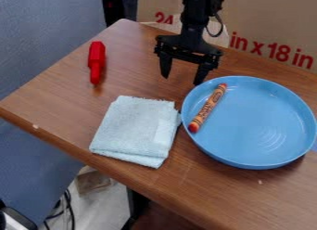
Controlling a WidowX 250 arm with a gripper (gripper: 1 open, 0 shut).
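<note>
My black gripper (pixel 183 62) hangs over the back middle of the wooden table, its two fingers spread apart with nothing visible between them. In front of it and to the right, an orange crayon-like stick (pixel 209 108) lies on the left part of a blue plate (pixel 260 127). A folded pale blue cloth (pixel 133 130) lies left of the plate. A red object (pixel 96 60), shaped like a bottle or tool, lies at the back left of the table.
The table (pixel 62 108) has bare room at the left. A cardboard box (pixel 272 30) stands behind it. Cables and a light floor show below the front left edge.
</note>
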